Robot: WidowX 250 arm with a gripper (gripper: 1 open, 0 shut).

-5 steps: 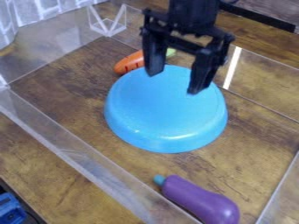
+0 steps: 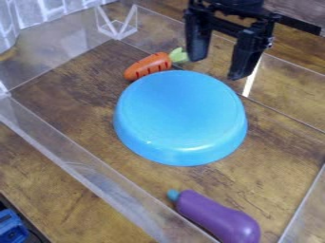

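My black gripper (image 2: 219, 54) hangs open at the top of the view, its two fingers apart with nothing between them, above the back of an upturned blue bowl or lid (image 2: 178, 120). A toy carrot (image 2: 148, 65) with a green top lies behind and left of the blue dish. A purple toy eggplant (image 2: 216, 216) with a teal stem lies at the front right.
Clear plastic walls (image 2: 51, 142) border the wooden work surface (image 2: 76, 90) along the sides and back. A blue object (image 2: 9, 228) sits outside at the bottom left. Bare wood lies left and right of the dish.
My gripper has moved up and back, away from the middle of the blue dish, uncovering more of the carrot's top and the dish.
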